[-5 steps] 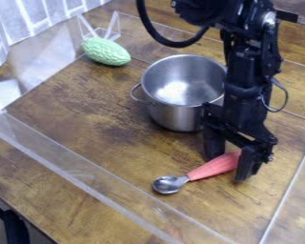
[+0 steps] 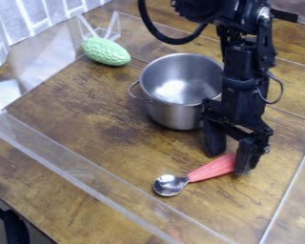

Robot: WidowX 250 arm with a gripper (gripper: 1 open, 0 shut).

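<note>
A spoon with a steel bowl and red handle point(image 2: 210, 170) lies on the wooden table, right of centre near the front. My black gripper point(image 2: 229, 152) is low at the right, its fingers around or just over the far end of the red handle; whether they are closed on it is hard to make out. A steel pot point(image 2: 170, 88) stands just behind, beside my arm.
A pale green textured object point(image 2: 106, 50) lies at the back left. Clear plastic edging runs along the left side of the table point(image 2: 79, 119). The middle left of the table is bare.
The gripper has shifted very slightly near the handle's end; the spoon and pot look almost unmoved.
</note>
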